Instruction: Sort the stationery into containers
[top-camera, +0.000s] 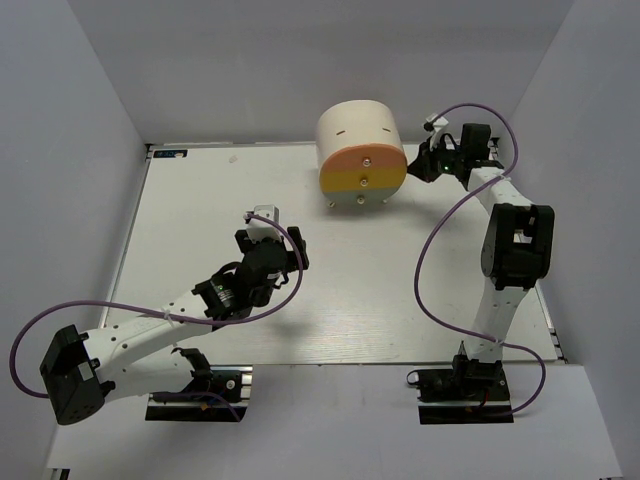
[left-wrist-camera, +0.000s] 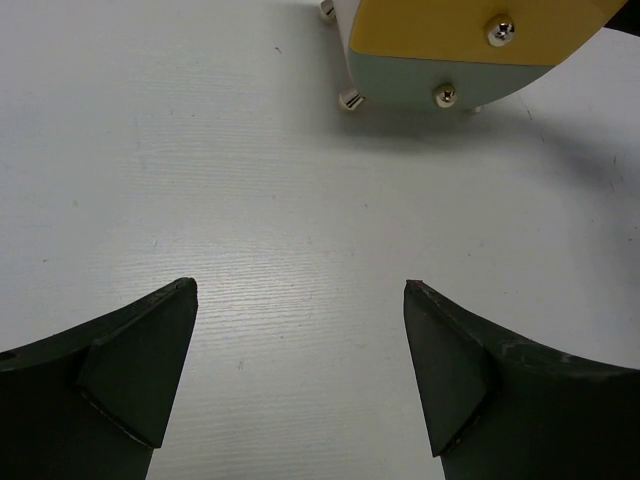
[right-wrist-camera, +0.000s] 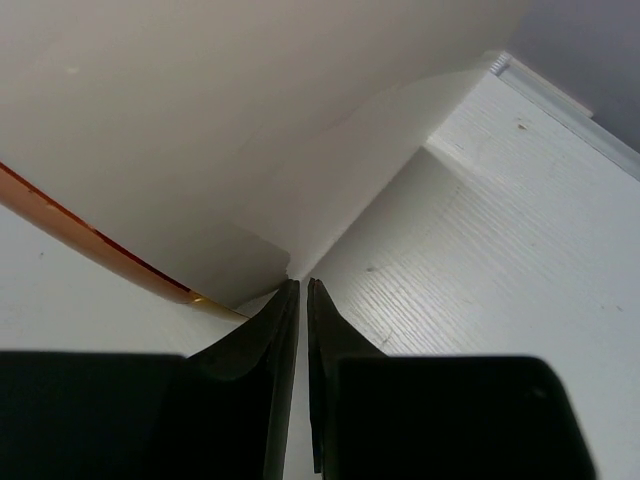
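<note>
A rounded cabinet (top-camera: 360, 125) with a cream body stands at the back of the table. Its front carries an orange, a yellow and a grey-green drawer, each with a silver knob; all three look closed. My right gripper (top-camera: 414, 168) is at the cabinet's right front edge, touching it or nearly so. In the right wrist view its fingers (right-wrist-camera: 262, 350) are almost together, with only a thin empty gap, beside the cream side wall (right-wrist-camera: 200, 120). Over the table's left middle, my left gripper is open and empty. No loose stationery shows.
Short feet (left-wrist-camera: 350, 99) hold the cabinet off the white table (top-camera: 380, 290). Grey walls (top-camera: 300, 60) enclose the back and sides. The table's middle and left back are clear.
</note>
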